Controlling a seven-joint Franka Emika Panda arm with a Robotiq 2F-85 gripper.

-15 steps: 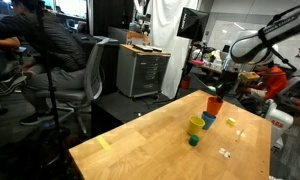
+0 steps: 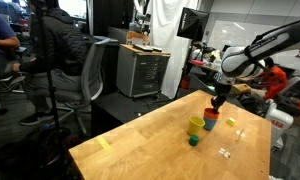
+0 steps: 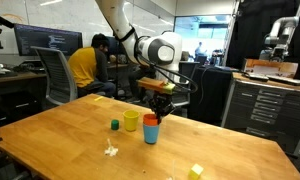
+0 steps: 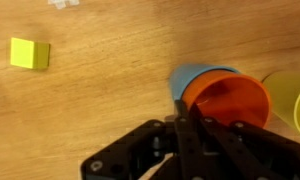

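An orange cup (image 4: 235, 98) sits inside the top of a blue cup (image 4: 188, 76), leaning a little in the wrist view. My gripper is shut on the orange cup's rim at its near side. From the second exterior view, the orange cup (image 3: 156, 117) shows just above the blue cup (image 3: 150, 132), with my gripper (image 3: 163, 114) at its top. Right beside them stands a yellow cup (image 3: 131, 120). How deep the orange cup is inside the blue one cannot be told exactly.
Left of the yellow cup is a small green object (image 3: 115, 125). A yellow block (image 3: 196, 172) lies toward the front right, and a whitish object (image 3: 111, 150) toward the front. Much of the wooden table (image 2: 130, 150) is bare.
The orange cup has come down with my gripper, from above the blue cup to into its top. The yellow cup and the green object have stayed put.
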